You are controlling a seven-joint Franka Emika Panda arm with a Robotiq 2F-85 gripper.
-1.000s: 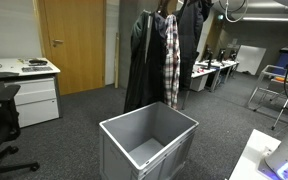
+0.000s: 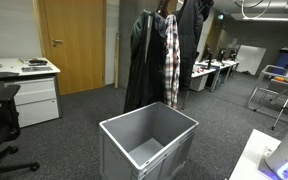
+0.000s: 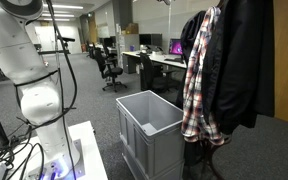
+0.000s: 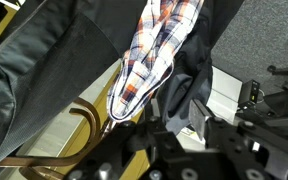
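Clothes hang from a wooden coat rack [image 4: 46, 161]: a plaid shirt [image 2: 172, 60] in white, red and dark blue, with dark coats [image 2: 146, 62] beside it. In the wrist view, the plaid shirt [image 4: 150, 58] lies ahead of my gripper, its collar near a pale hanger loop. Both fingers stand apart at the lower middle, with dark cloth [image 4: 180, 87] behind the gap. Whether any of that cloth lies between them is hard to tell. Neither exterior view shows the fingers.
An open, empty grey bin [image 3: 150, 122] stands on the floor in front of the clothes. My white arm [image 3: 46, 100] rises from a white table [image 3: 87, 150] at the left of exterior view 2. Desks and office chairs [image 3: 111, 72] are farther back.
At the top right of exterior view 1, the arm's cable has shifted slightly to the right. The clothes and bin look unchanged.
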